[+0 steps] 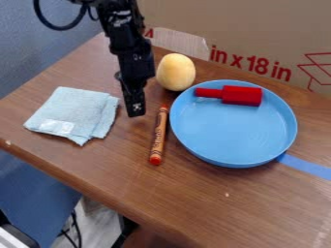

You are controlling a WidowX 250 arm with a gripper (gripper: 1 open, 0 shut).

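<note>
My black gripper [135,100] hangs low over the wooden table between a folded light-blue cloth [73,113] and an orange crayon [161,134] with a red tip. I cannot tell whether its fingers are open or shut. Behind it sits a pale yellow, egg-shaped object [176,71]. To the right is a blue plate [233,133] with a red cylindrical object [239,95] with a narrower end lying at its back.
A cardboard box [258,39] stands along the back. Blue tape [307,167] runs right of the plate. The table's front middle and right are clear; its left edge drops away beside the cloth.
</note>
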